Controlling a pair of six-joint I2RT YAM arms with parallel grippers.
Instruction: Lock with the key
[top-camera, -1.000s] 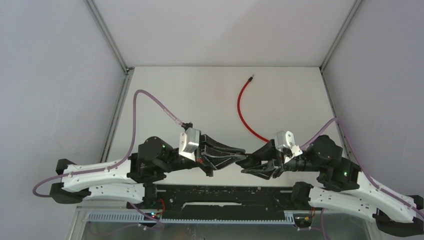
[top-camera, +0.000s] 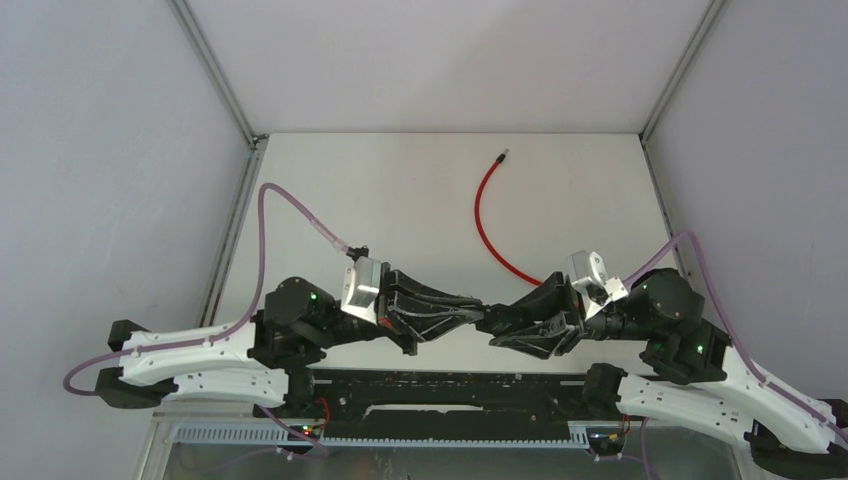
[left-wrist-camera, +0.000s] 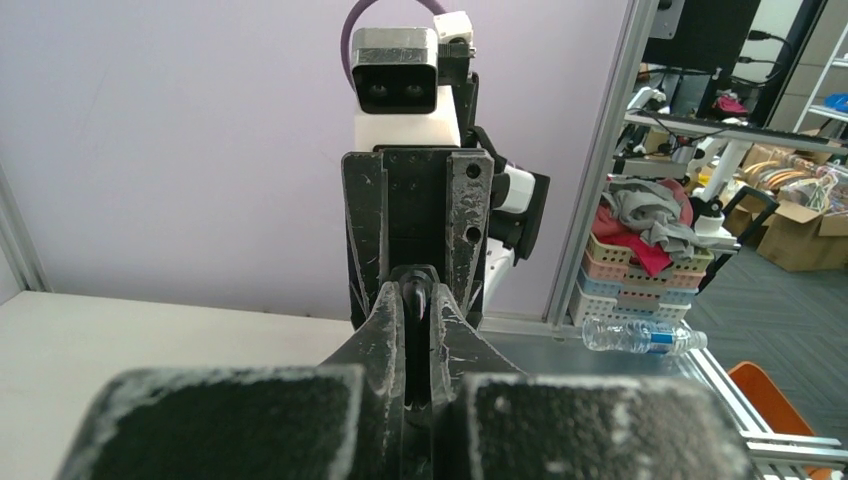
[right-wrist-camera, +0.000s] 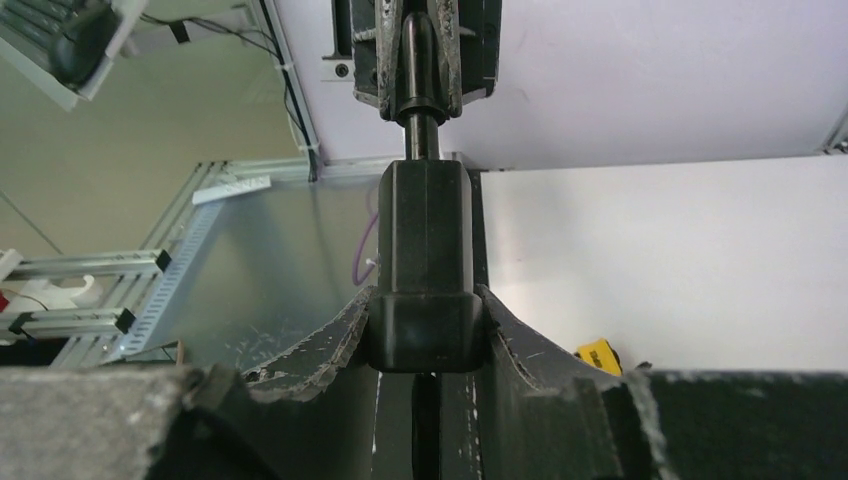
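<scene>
My left gripper is shut on a dark, rounded key (right-wrist-camera: 421, 62), whose bare metal shaft (right-wrist-camera: 422, 138) runs straight to the end of a black block-shaped lock (right-wrist-camera: 427, 230). That lock is gripped by my right gripper, which is shut with a finger on each side of it. Whether the shaft's tip is inside the lock or only against it, I cannot tell. In the top view the two grippers face each other tip to tip over the table's front part, and their fingers hide most of the key and lock.
A red cable (top-camera: 480, 222) curves across the white table (top-camera: 380, 190); its near end disappears behind my right gripper. The right wrist view has a small yellow-and-black object (right-wrist-camera: 598, 355) at the lower right. The table's back left is clear.
My right arm sits slightly farther right than a second ago. Both grippers have stayed shut.
</scene>
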